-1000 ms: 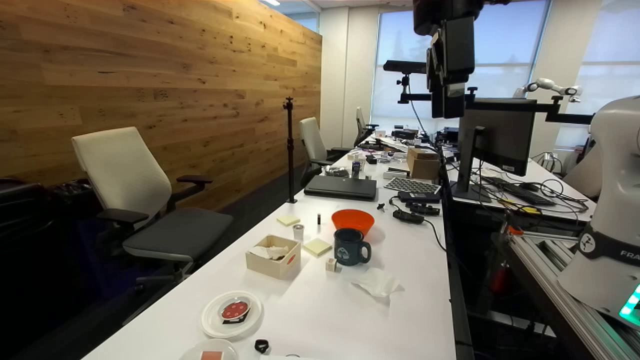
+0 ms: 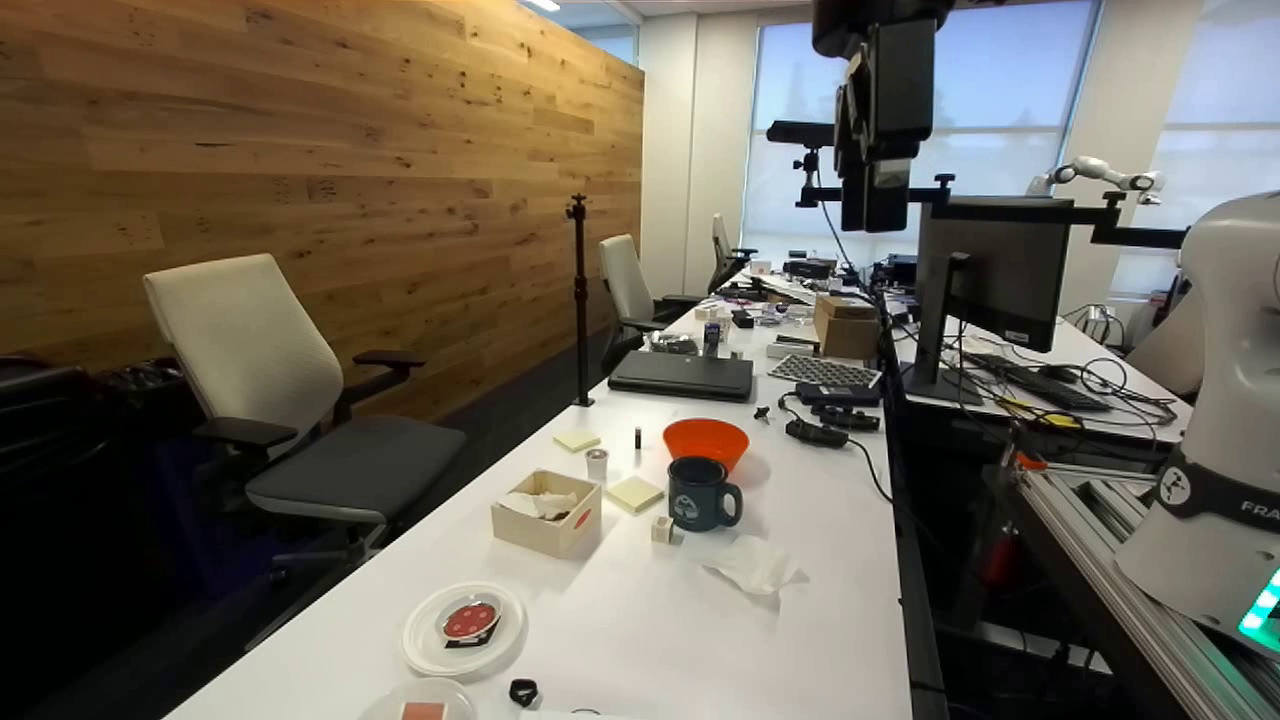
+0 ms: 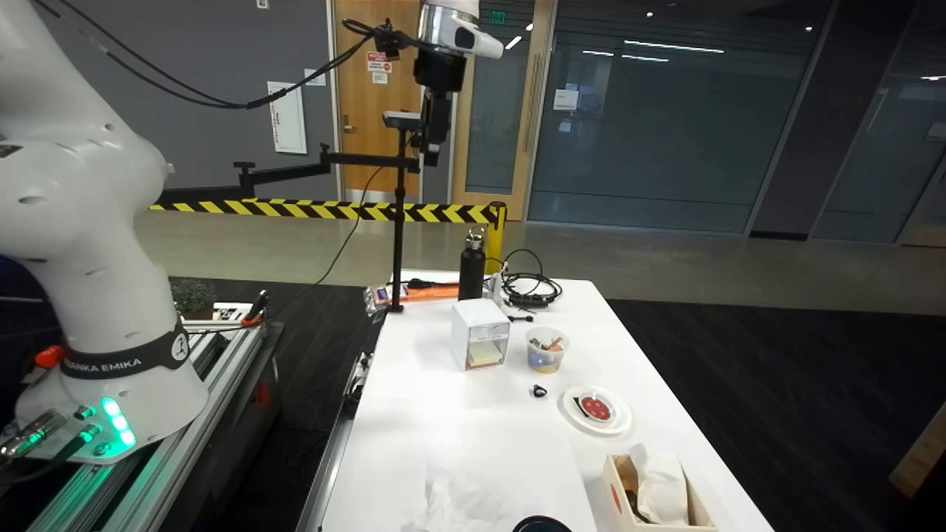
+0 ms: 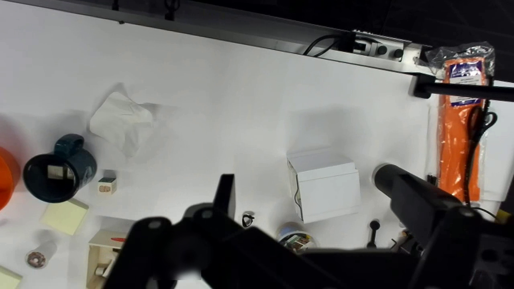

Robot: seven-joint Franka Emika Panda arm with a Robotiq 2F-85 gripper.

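Note:
High over the white table [image 2: 744, 630], my gripper points downward. Its two dark fingers stand far apart in the wrist view, so it is open, and nothing shows between them at their height. Beneath that gap, well below on the tabletop, lies a white box [image 4: 329, 190]. A dark teal mug [image 2: 699, 494] stands by an orange bowl [image 2: 705, 442], with a small patterned cube [image 2: 662, 529] close by. Crumpled white tissue [image 2: 756, 564] rests nearer the table's robot-side edge. In exterior view 2 the gripper [image 3: 431, 146] hangs beside the camera post.
A cream wooden box [image 2: 542, 528] holding tissue and a plate [image 3: 592, 425] with a red-centred dish occupy the chair side. A black bottle [image 3: 472, 266], a tub [image 3: 545, 349] and a camera post [image 3: 399, 230] stand toward the far end. Bare tabletop lies between tissue and white box.
In exterior view 1 my gripper has shifted slightly left and a little up. The objects on the table look unmoved.

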